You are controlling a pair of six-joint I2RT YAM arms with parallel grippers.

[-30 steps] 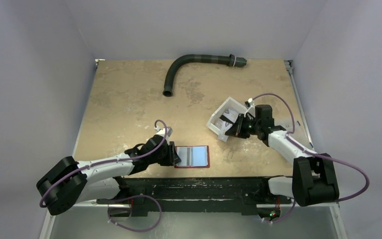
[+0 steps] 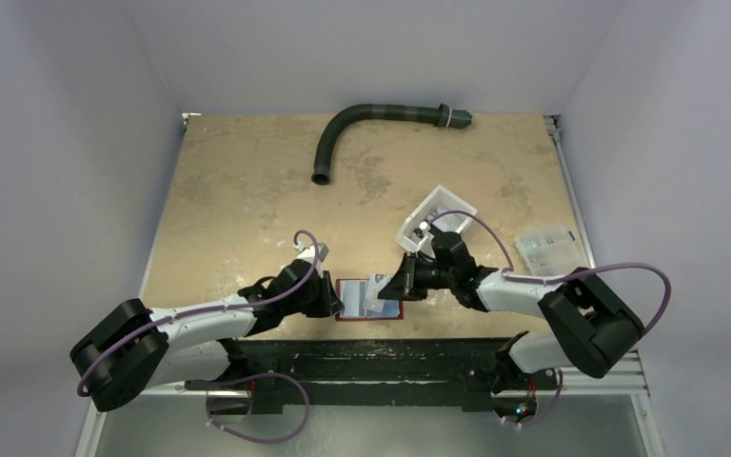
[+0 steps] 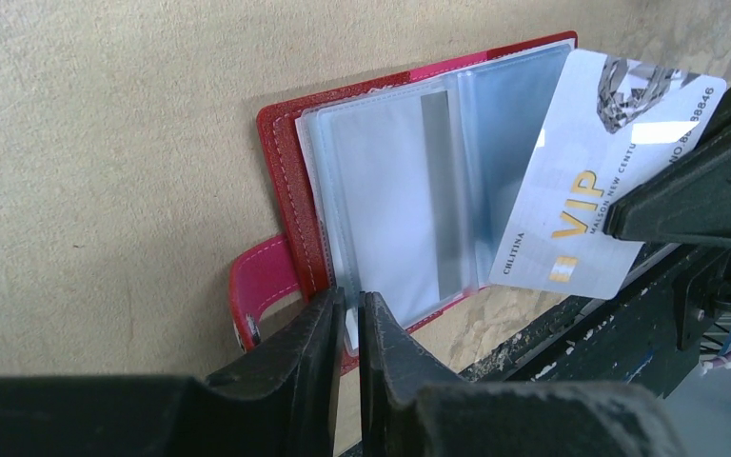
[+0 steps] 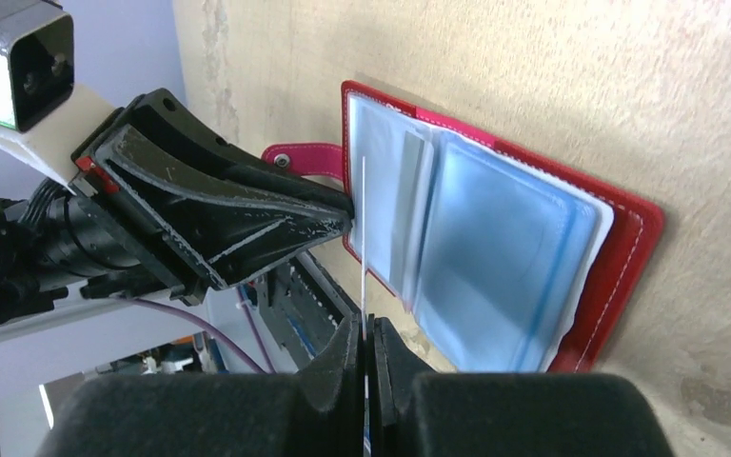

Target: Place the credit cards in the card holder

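Observation:
The red card holder (image 2: 369,319) lies open near the table's front edge, clear sleeves (image 3: 395,190) facing up. Pinched in my right gripper is a white VIP credit card, seen edge-on in the right wrist view. It hangs tilted above the holder's right half, apart from the left sleeve. My left gripper sits low at the holder's left edge, its fingers slightly parted, with the sleeve's edge showing in the gap. Whether the tips touch that edge is unclear.
Behind the right arm stands a white box (image 2: 407,231) with more cards inside, partly hidden. A clear plastic case (image 2: 549,249) lies at the right. Toward the back rests a dark curved hose (image 2: 333,138); the table's left and middle are free.
From the white box, my right gripper has carried the card left and toward the front, over the holder. The left arm stays almost where it was.

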